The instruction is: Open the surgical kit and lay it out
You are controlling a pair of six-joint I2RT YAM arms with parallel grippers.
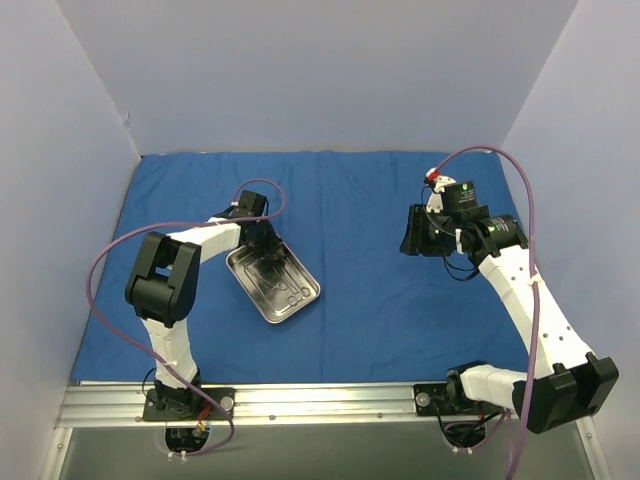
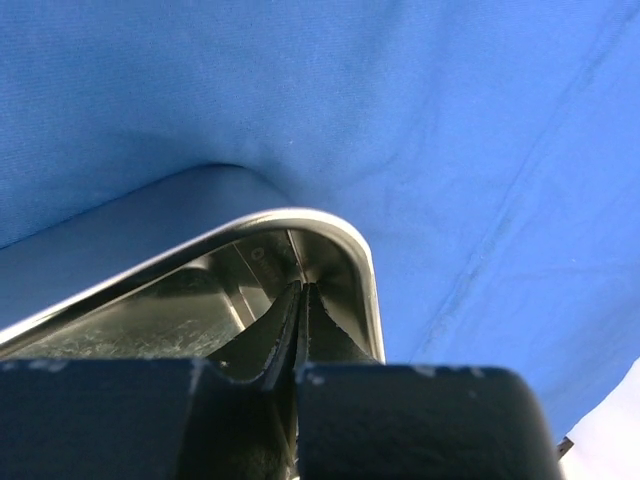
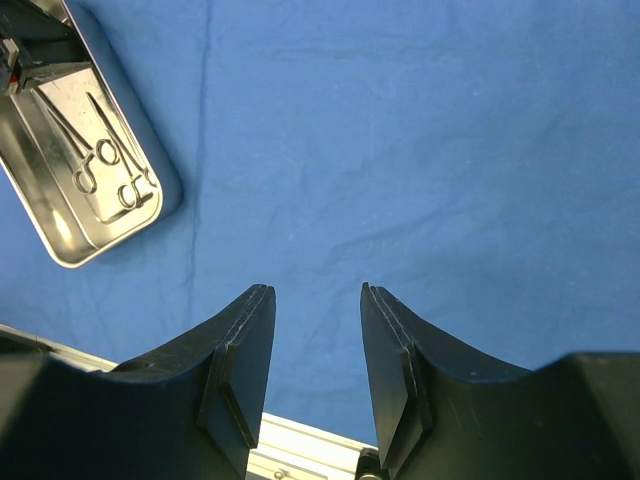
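A steel tray (image 1: 259, 303), its long side running from upper left to lower right, sits on the blue cloth (image 1: 350, 330). Inside, ringed-handle scissors-like instruments (image 3: 85, 178) lie towards its near end. My left gripper reaches into the far corner of the tray with its fingers nearly together. A thin metal strip (image 2: 296, 250) runs to its fingertips, looking like the end of a slim instrument; the rest is hidden by the fingers. Over the cloth on the right, my right gripper has its fingers well apart, with only cloth and part of the white rail visible between them.
Bare cloth stretches across the middle and right. A white metal rail (image 1: 320, 393) borders the near edge, and grey walls (image 1: 320, 80) close in the back and sides. Purple cables (image 1: 100, 290) loop along both arms.
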